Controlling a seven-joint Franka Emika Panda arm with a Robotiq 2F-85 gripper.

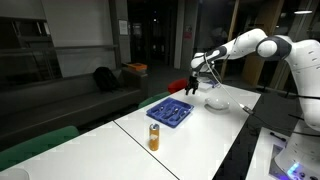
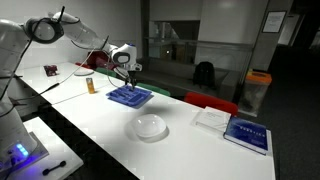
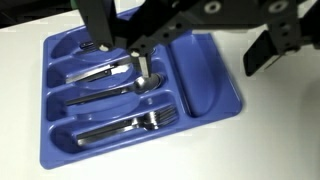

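Observation:
A blue cutlery tray (image 1: 170,112) lies on the white table, with its compartments facing up. In the wrist view the tray (image 3: 205,75) holds a fork (image 3: 130,127), a spoon (image 3: 125,90) and a knife (image 3: 100,73) in separate compartments. My gripper is open above the tray, one finger over the cutlery side and the other past the tray's edge. Nothing shows between its fingers. From outside, the gripper (image 2: 128,78) appears above the tray (image 2: 130,96), too small there for its fingertips to be clear.
A white bowl (image 2: 150,126) stands on the table beside the tray. An orange bottle (image 1: 154,137) is on the tray's other side. Farther along the table lie a white book (image 2: 213,118) and a dark blue book (image 2: 247,133). Much of the near tabletop is bare.

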